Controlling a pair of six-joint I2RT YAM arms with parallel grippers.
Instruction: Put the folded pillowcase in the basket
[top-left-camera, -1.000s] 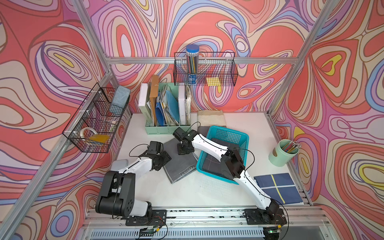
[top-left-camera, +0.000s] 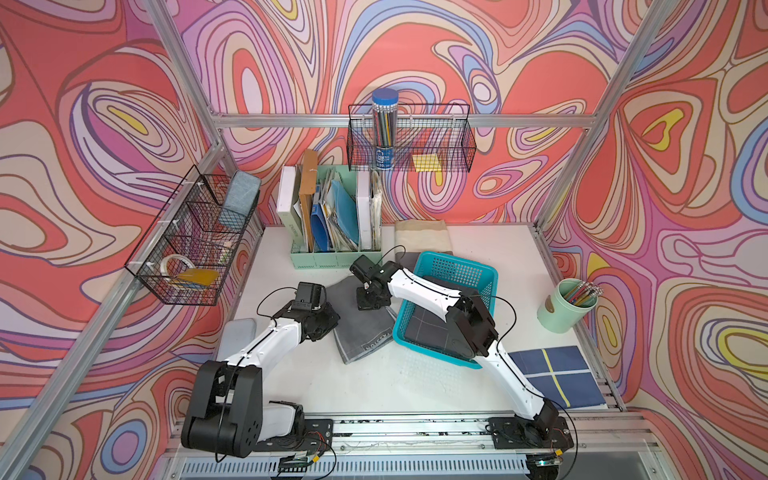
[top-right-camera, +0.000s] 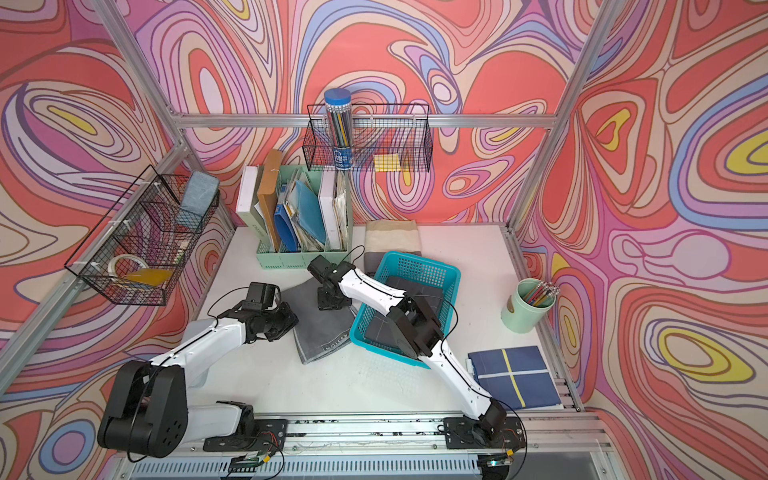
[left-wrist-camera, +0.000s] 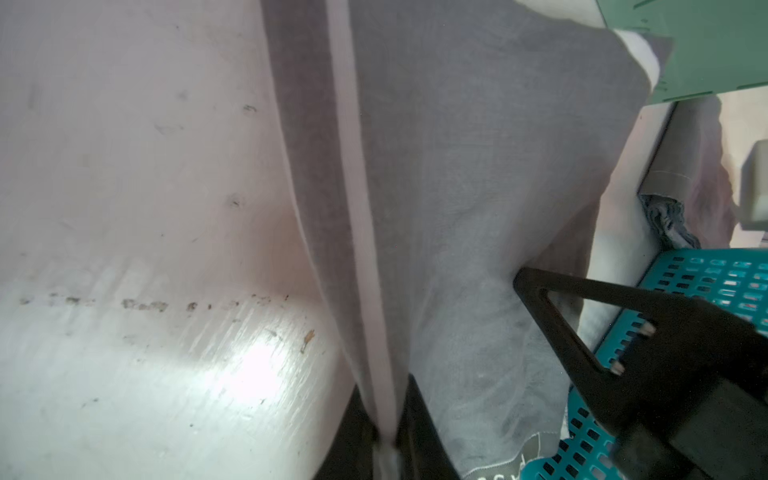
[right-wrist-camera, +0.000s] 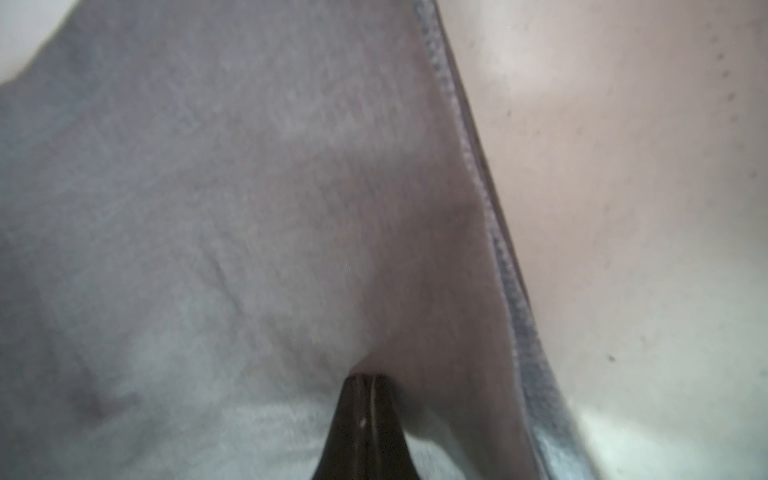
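Observation:
The grey pillowcase lies folded on the white table, just left of the teal basket. My left gripper is at its left edge. In the left wrist view that edge, with a pale strip, runs down between the two fingers, which stand slightly apart; whether they clamp it is unclear. My right gripper is shut, its tips against the upper face of the pillowcase with small creases around them; no cloth shows between them. The right arm reaches across the basket and covers part of its inside, where dark grey cloth lies.
A green file box with folders stands behind the pillowcase. Folded beige cloth lies behind the basket. To the right are a green pencil cup and a navy cloth. The table in front of the pillowcase is clear.
The right arm has barely moved.

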